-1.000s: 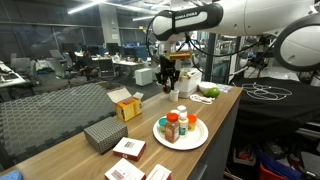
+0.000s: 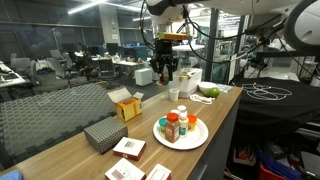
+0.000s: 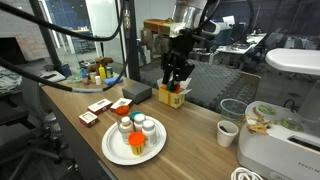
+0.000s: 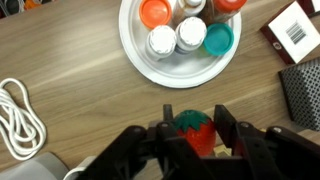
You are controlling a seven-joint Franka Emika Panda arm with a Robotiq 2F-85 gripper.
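Note:
My gripper is shut on a small red object with a green top (image 4: 197, 133), held above the wooden table. In exterior view 2 the gripper (image 3: 172, 84) hangs in front of the yellow box, a hint of red showing between its fingers. In exterior view 1 the gripper (image 2: 164, 78) is raised over the far part of the table. Just what the held thing is cannot be told; the fingers cover part of it.
A white plate (image 2: 196, 140) carries several small bottles and tubs. Also on the table are a yellow box (image 2: 126, 104), a dark mesh block (image 2: 106, 133), small boxes (image 2: 129, 147) and a white cup (image 3: 227, 132). Bare wood (image 3: 190, 150) lies between plate and cup.
The arm has risen from low over the far part of the table, and the gripper now hangs higher. The plate and boxes stay where they were.

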